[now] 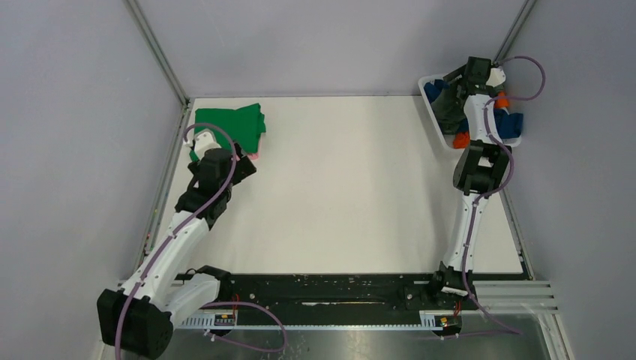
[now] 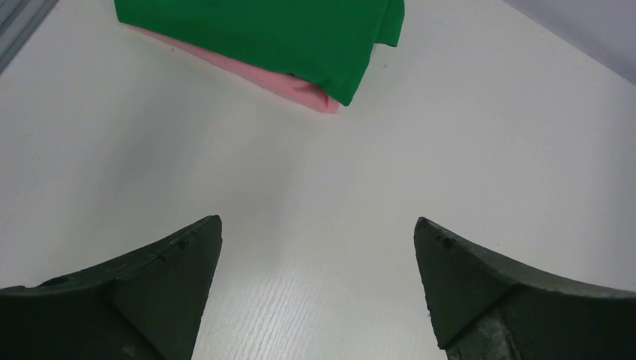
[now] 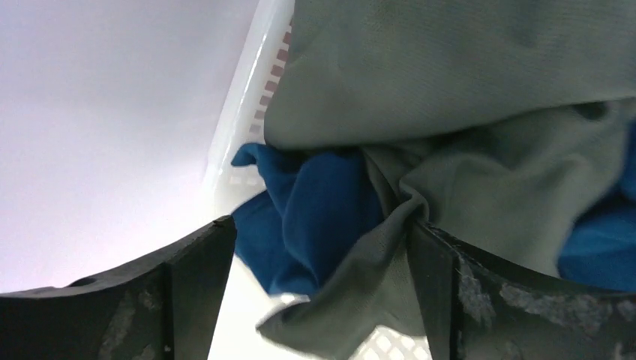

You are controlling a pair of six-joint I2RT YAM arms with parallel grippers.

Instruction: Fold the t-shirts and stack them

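A folded green shirt (image 1: 236,122) on a pink one (image 2: 289,86) lies at the back left of the table. My left gripper is open just short of that stack, nothing between its fingers. In the white basket (image 1: 426,112) at back right lie olive (image 3: 457,67), navy (image 3: 322,217) and orange (image 1: 504,100) clothes. My right gripper is down in the basket, its fingers apart around a fold of olive cloth and some navy. Whether it grips is not clear in the blurred view.
The middle of the white table (image 1: 337,180) is bare. Walls stand close at the back and both sides, near the basket and the stack.
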